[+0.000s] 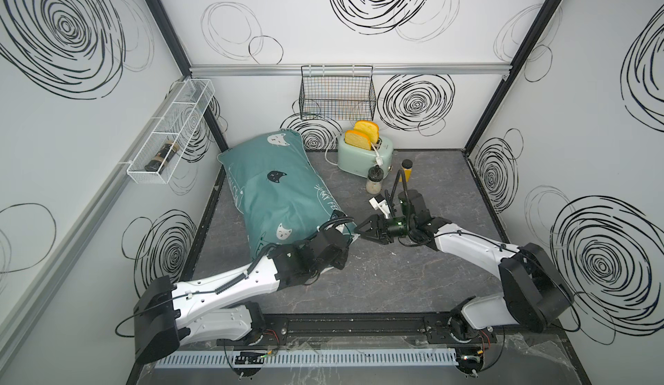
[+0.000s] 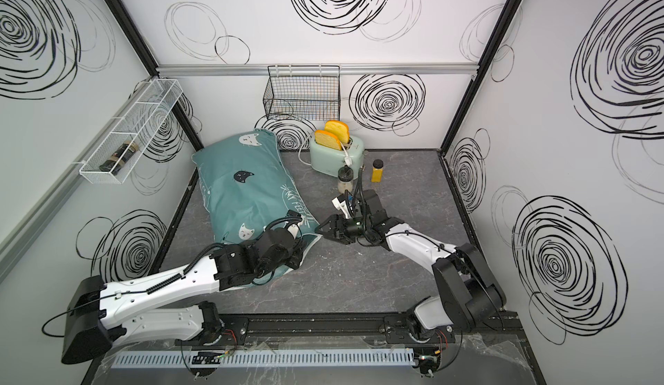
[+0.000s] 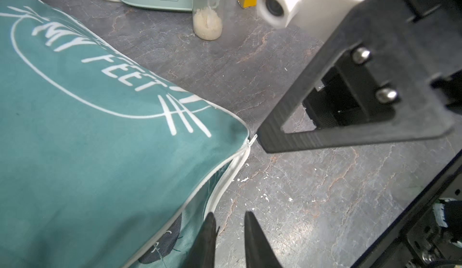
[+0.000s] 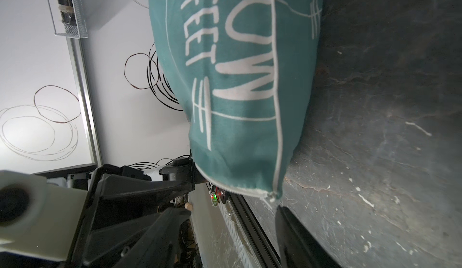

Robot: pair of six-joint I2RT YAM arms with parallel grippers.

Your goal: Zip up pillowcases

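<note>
The teal pillowcase (image 1: 273, 184) with cat prints lies on the left side of the table. In the left wrist view its near edge has an open white zipper (image 3: 226, 181), with the pull (image 3: 252, 140) at the corner. My left gripper is part open just beside the zipper edge, nothing seen held. My right gripper is open at that same corner, its fingers apart below the zipper end, empty.
A mint toaster (image 1: 359, 160) with bread, a salt shaker (image 1: 375, 184) and a yellow jar (image 2: 377, 172) stand at the back. Wire baskets hang on the walls. The table's front right is clear.
</note>
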